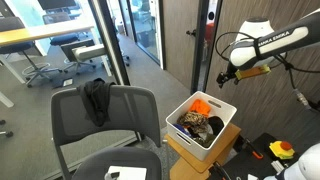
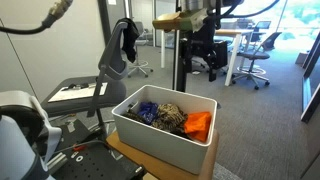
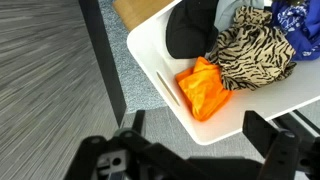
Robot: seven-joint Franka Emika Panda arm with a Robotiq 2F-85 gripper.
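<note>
A white bin (image 2: 165,144) stands on a small wooden table and holds several crumpled cloths. Inside are an orange cloth (image 3: 205,90), a zebra-striped cloth (image 3: 252,57), a black one (image 3: 190,28) and a blue patterned one (image 3: 296,20). High over the bin hangs my gripper (image 2: 198,68), well clear of the cloths. Its fingers are wide apart in the wrist view, and nothing is between them. From above, the gripper lies just outside the bin wall nearest the orange cloth.
A dark chair (image 1: 105,122) stands beside the table with a black cloth (image 1: 97,100) over its backrest. Bare wood (image 2: 194,165) shows around the bin. Carpet (image 3: 60,80) lies beyond the table. Desks and office chairs are farther back.
</note>
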